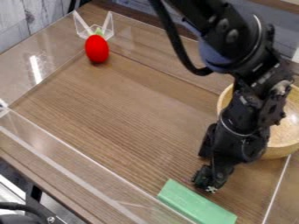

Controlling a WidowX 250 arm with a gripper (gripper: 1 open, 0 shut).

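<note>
My black gripper [212, 175] is low over the wooden table at the right, fingers pointing down, just behind a green rectangular object [197, 202] at the front edge. The detail of the fingertips is dark and hard to make out; nothing visible is held. A tan bowl [281, 136] stands behind the gripper, partly hidden by it.
A red egg-shaped object [97, 49] with a pale, wing-like piece [96, 24] behind it stands at the back left. The middle and left of the table [111, 114] are otherwise clear. A clear rim runs along the front left edge.
</note>
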